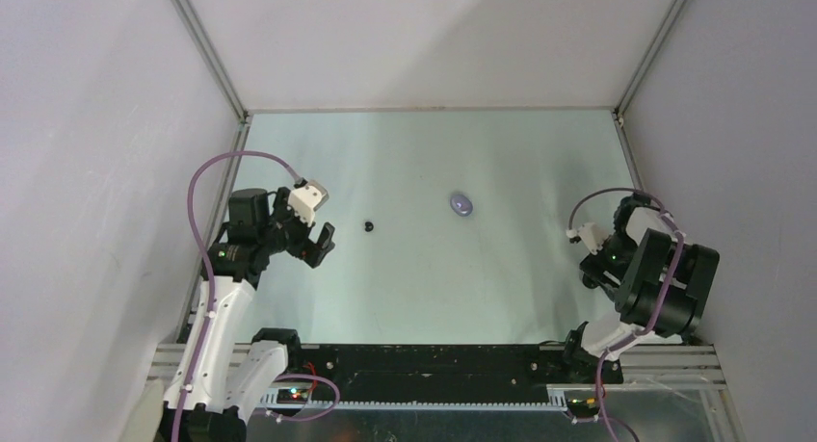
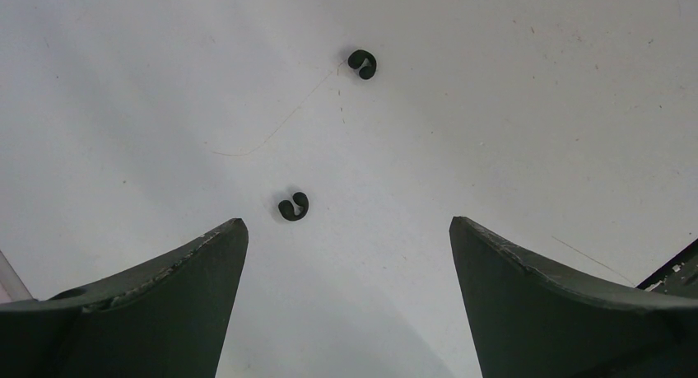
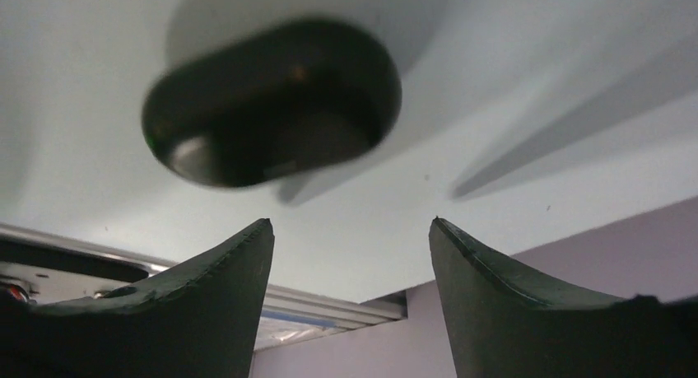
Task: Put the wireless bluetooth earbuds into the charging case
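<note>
Two small black curled earbuds lie apart on the white table: the upper earbud [image 2: 362,64] and the lower earbud [image 2: 294,206] in the left wrist view. My left gripper is open above the table, with nothing between its fingers. A dark, glossy oval case [image 3: 272,102] lies on the table in the right wrist view, blurred. Beyond its near side, my right gripper has its fingers apart and empty. The top view shows only part of the case [image 1: 589,281] beside the right fingers, and just one earbud [image 1: 368,226] clearly.
A purple-grey oval object [image 1: 461,204] lies near the table's middle, with clear surface around it. The right arm is close to the right wall [image 1: 732,163]. A black rail [image 1: 424,370] runs along the front edge.
</note>
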